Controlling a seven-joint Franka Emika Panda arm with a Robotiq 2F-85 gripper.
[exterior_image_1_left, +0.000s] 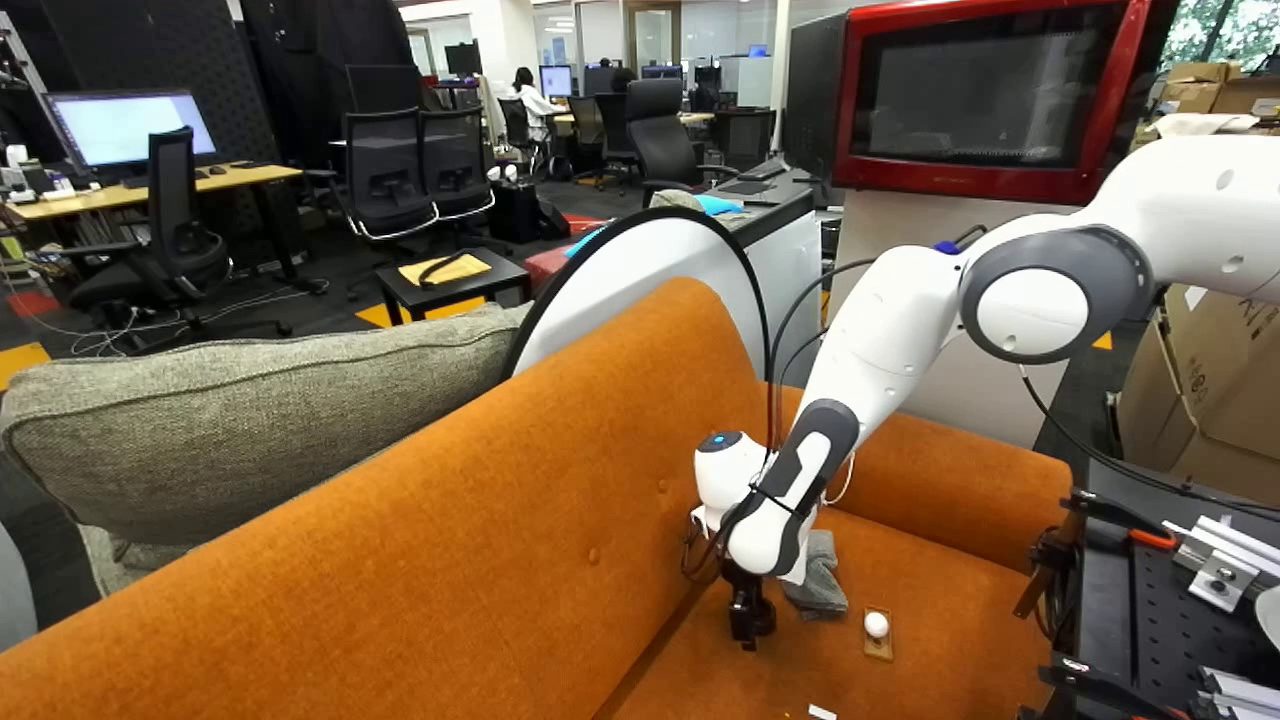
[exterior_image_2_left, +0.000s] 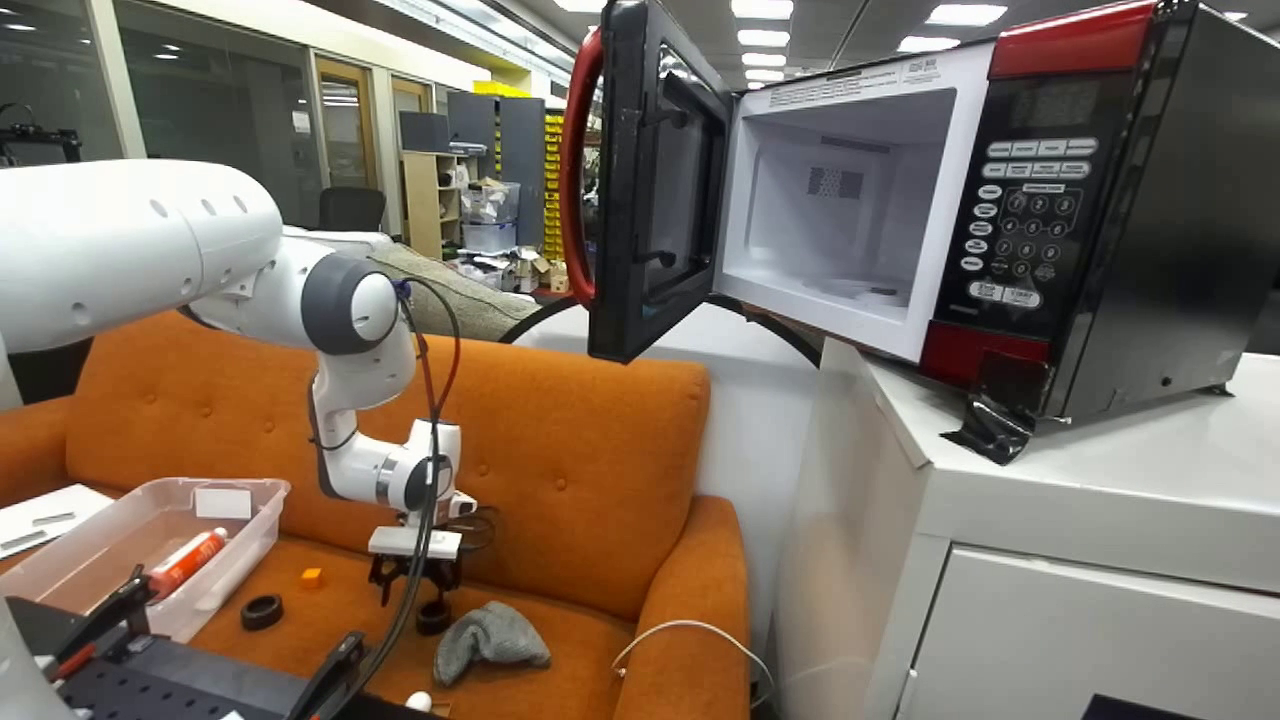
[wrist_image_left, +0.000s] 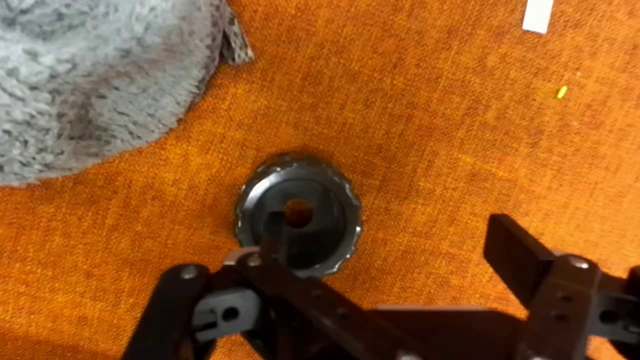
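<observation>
A black ridged wheel with a hole in its middle lies flat on the orange seat in the wrist view. My gripper is open above it, its two fingers wide apart with nothing held between them. The left finger overlaps the wheel's near-left part, while the right finger is over bare fabric well to the right. In exterior view 2 the wheel shows just below the gripper. Exterior view 1 has the gripper low over the seat, largely hiding the wheel.
Close by lies a grey plush cloth. A white ball rests on a small wooden block. Farther along the seat are another black ring, an orange cube and a clear bin. The sofa back rises behind the gripper.
</observation>
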